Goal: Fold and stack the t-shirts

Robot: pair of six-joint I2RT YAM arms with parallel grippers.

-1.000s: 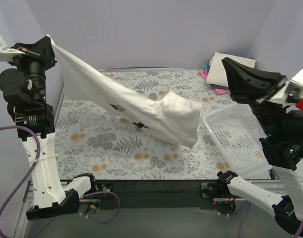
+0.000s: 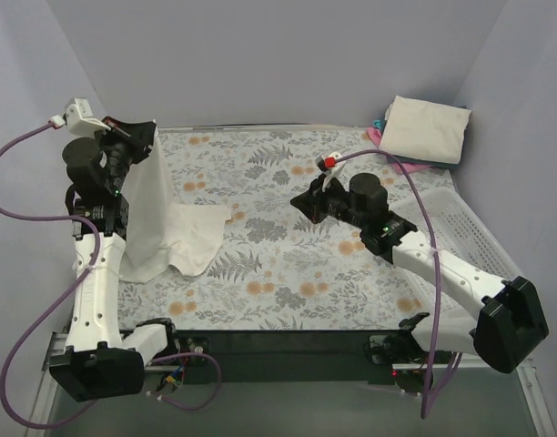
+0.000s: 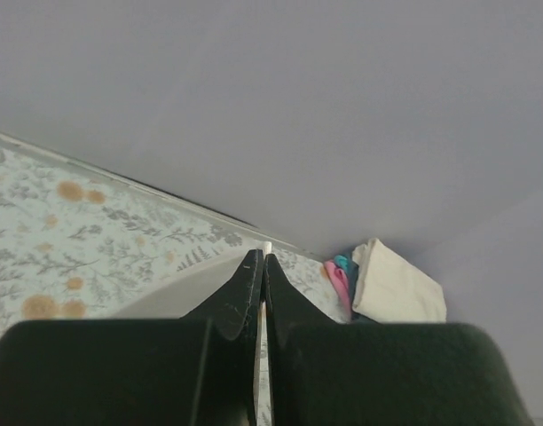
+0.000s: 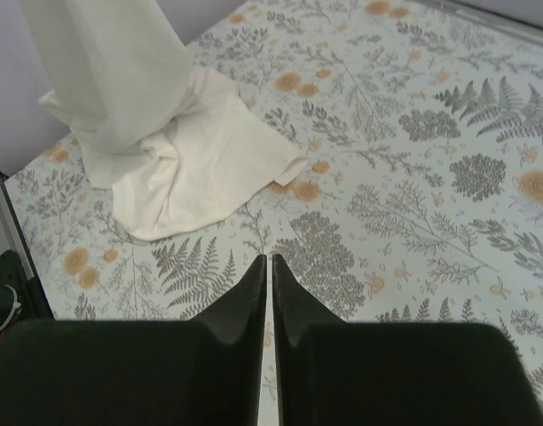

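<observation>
A white t-shirt (image 2: 183,237) hangs from my left gripper (image 2: 144,137) at the table's left side, its lower part spread on the floral surface; in the right wrist view the shirt (image 4: 192,164) lies crumpled with its upper part lifted. My left gripper is shut, with a thin edge of white cloth at its fingertips (image 3: 255,275). My right gripper (image 2: 304,208) is shut and empty over the middle right of the table.
A white folded pile (image 2: 424,129) sits on pink and teal cloths at the back right. A white perforated basket (image 2: 460,228) lies at the right. The middle of the floral table (image 2: 278,273) is clear.
The shirt has swung from across the middle back to the left side. My left gripper has moved right and lower; my right gripper has moved left and down toward the table.
</observation>
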